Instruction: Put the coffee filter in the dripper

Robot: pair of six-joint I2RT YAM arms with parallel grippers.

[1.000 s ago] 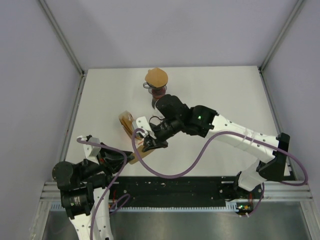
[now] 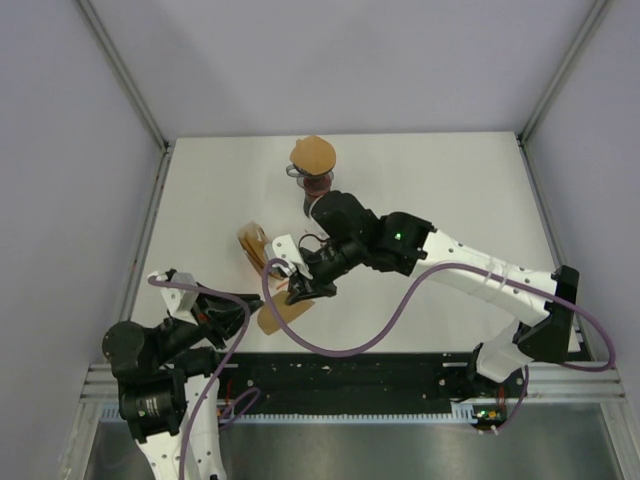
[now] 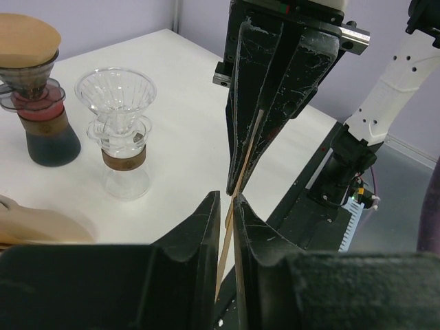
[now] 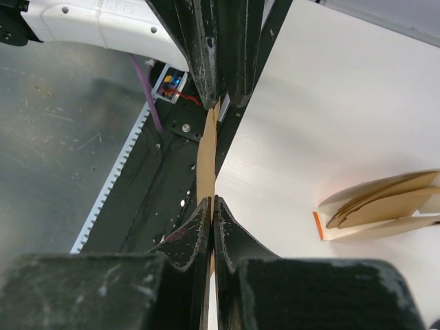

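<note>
A brown coffee filter [image 2: 279, 317] hangs upright between the grippers, seen edge-on in both wrist views. My right gripper is shut on its upper part; in the right wrist view its fingertips [image 4: 214, 206] pinch the paper. My left gripper [image 2: 244, 309] is at the filter's other side, its fingers close together around or beside the lower edge; whether they grip it cannot be told. A clear glass dripper [image 3: 115, 97] on a carafe stands behind, mostly hidden by the right arm in the top view.
A second dripper [image 2: 312, 155] with a filter on top stands at the back. A holder of spare filters [image 4: 381, 205] sits left of centre. The table's right side [image 2: 480, 190] is clear.
My left gripper has moved slightly toward the back and the left, showing more of the filter. The right arm has hardly moved.
</note>
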